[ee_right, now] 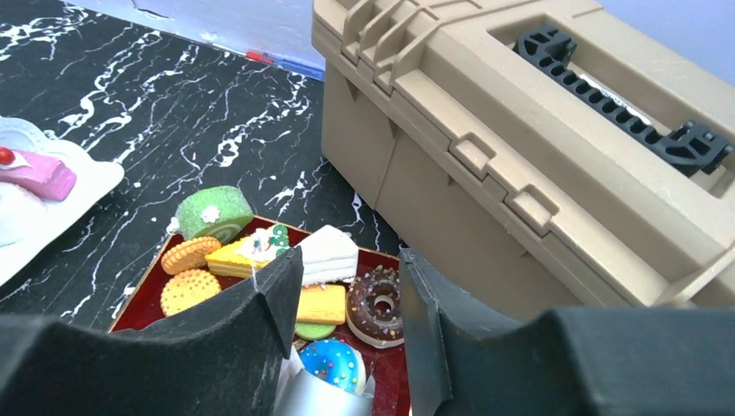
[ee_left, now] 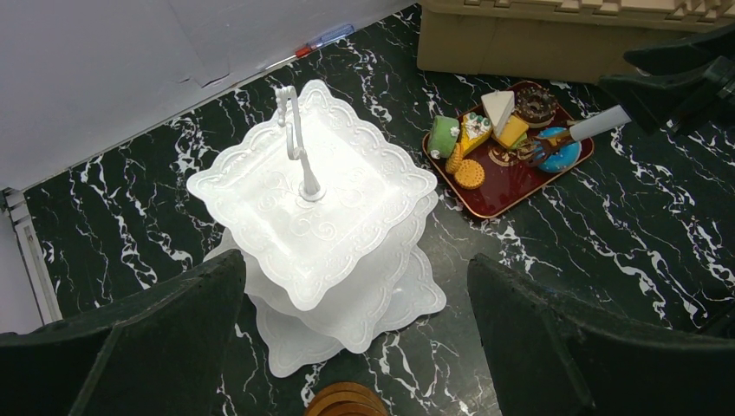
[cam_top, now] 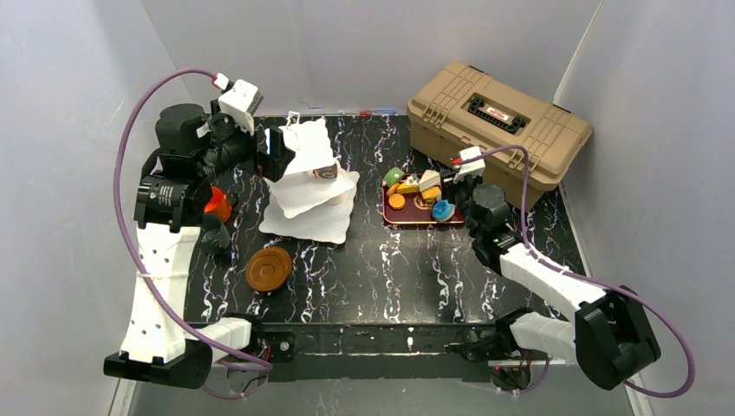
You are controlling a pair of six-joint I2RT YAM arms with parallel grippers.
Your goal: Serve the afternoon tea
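Note:
The white tiered stand [ee_left: 338,208] stands left of centre with my left gripper open high over it, empty. On the red tray [ee_left: 490,195] at right lie a cake roll [ee_right: 208,212], biscuits [ee_right: 186,295], a yellow cake slice [ee_right: 227,260], a white slice [ee_right: 325,256], a chocolate donut [ee_right: 374,316] and a blue donut [ee_right: 329,360]. My right gripper is open over the tray, with a utensil's pale handle [ee_left: 598,121] below its fingers. A pink cake [ee_right: 39,178] sits on the stand.
A tan case [cam_top: 498,113] stands behind the tray. A brown round board [cam_top: 268,269], a red mug [cam_top: 217,204] and a dark cup [cam_top: 214,234] are at left. The front centre of the marble table is clear.

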